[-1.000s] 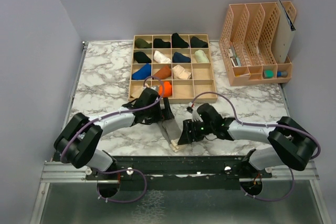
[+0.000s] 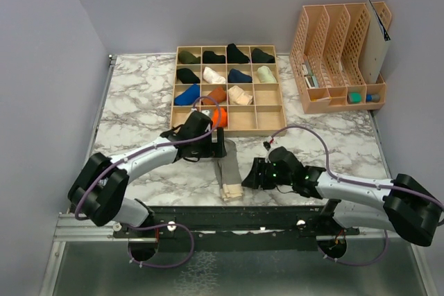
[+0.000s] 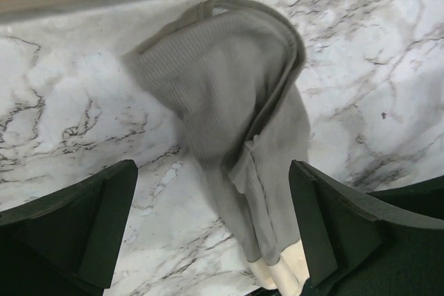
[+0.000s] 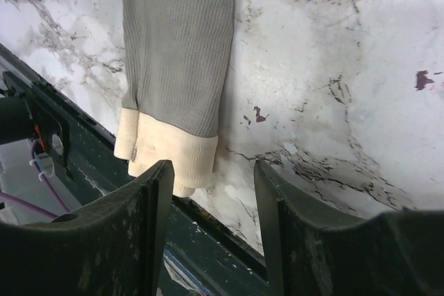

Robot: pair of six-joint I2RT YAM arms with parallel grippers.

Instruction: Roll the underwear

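Grey ribbed underwear [image 2: 229, 164] with a cream waistband [image 4: 179, 149] lies in a long narrow fold on the marble table, its cream end toward the front edge. The far end [image 3: 229, 53] looks bunched, with a curled edge, in the left wrist view. Over that far end my left gripper [image 2: 219, 145] stands open, and no cloth shows gripped between its fingers. My right gripper [image 2: 253, 177] is just right of the cream end, also open; in the right wrist view its fingers [image 4: 156, 199] stand apart, with the waistband ahead of the left one.
Behind the cloth stands a wooden divided box [image 2: 260, 132] holding several rolled garments, with some front cells empty. A taller wooden organizer [image 2: 326, 105] is at the back right. Table front edge [image 2: 201, 207] lies close to the waistband. Marble at left is clear.
The underwear now lies straighter, less slanted than a second ago. My right gripper has drawn off the cream end to the right. My left gripper went slightly left.
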